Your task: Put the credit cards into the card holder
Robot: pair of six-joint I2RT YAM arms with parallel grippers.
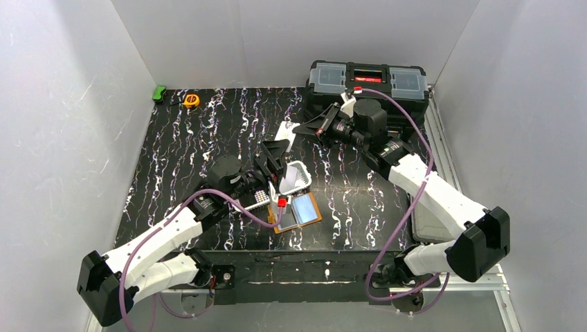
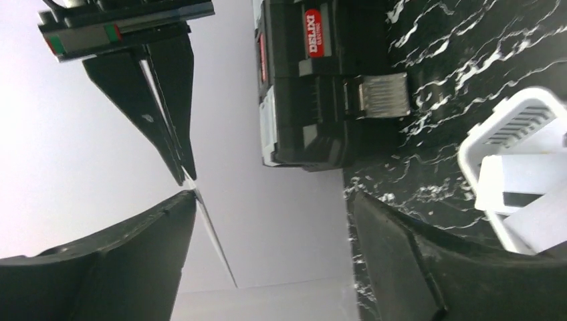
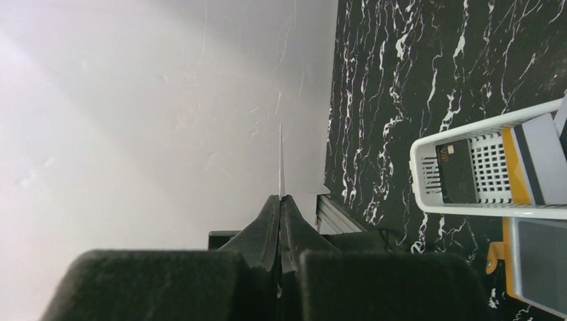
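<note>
A white card point(image 1: 286, 131) is held up between the arms, pinched in my right gripper point(image 1: 297, 130), which is shut on it; in the right wrist view it shows edge-on above the fingertips point(image 3: 274, 210). My left gripper is beside it, its fingers parted in the left wrist view, with the card's edge near the left finger. Below, a white basket point(image 3: 421, 174) holds several cards, including a black VIP card point(image 3: 455, 174). The open card holder point(image 1: 305, 210) lies on the table in front of the basket.
A black toolbox point(image 1: 367, 97) stands at the back right. A tape measure point(image 1: 191, 101) and a green object point(image 1: 158, 93) lie at the back left. The white basket is partly under the left arm. Marble table is clear to the right.
</note>
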